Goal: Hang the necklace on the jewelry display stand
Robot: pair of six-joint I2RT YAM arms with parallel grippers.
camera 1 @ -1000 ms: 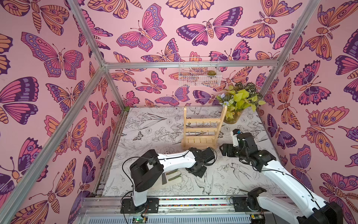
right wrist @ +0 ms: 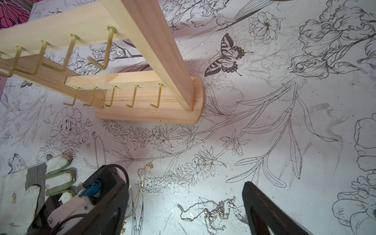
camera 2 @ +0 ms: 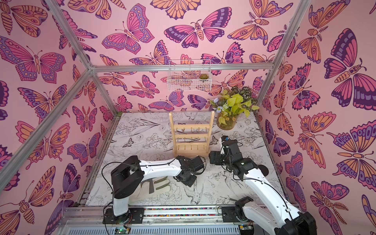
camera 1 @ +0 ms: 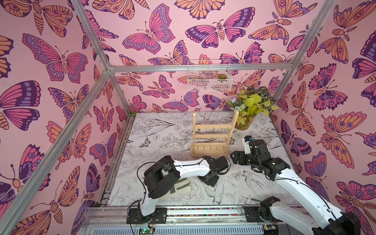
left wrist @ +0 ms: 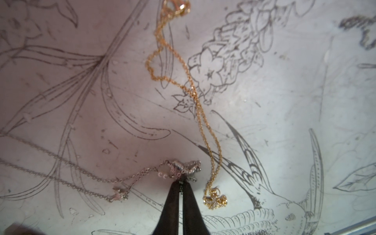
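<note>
Low over the table, my left gripper is shut, its fingertips meeting at the bunched end of a silver necklace [left wrist: 184, 167]. Bits of chain show between the tips, and the rest trails left. A gold necklace [left wrist: 197, 105] lies loose just right of those fingers. The wooden display stand [camera 1: 209, 148] stands upright behind, with brass hooks [right wrist: 135, 96] on its bars; those seen close up are bare. Right of the stand's base, my right gripper hangs open and empty, its fingers [right wrist: 260, 209] wide apart.
Another silver necklace [right wrist: 215, 211] lies heaped on the table below my right gripper. A work glove [right wrist: 23, 192] lies at the front left, partly behind the left arm. A potted plant [camera 1: 246, 111] stands at the back right. The table left of the stand is clear.
My left arm has shifted a little to the right, its gripper staying low over the table. The right arm and the stand have not moved.
</note>
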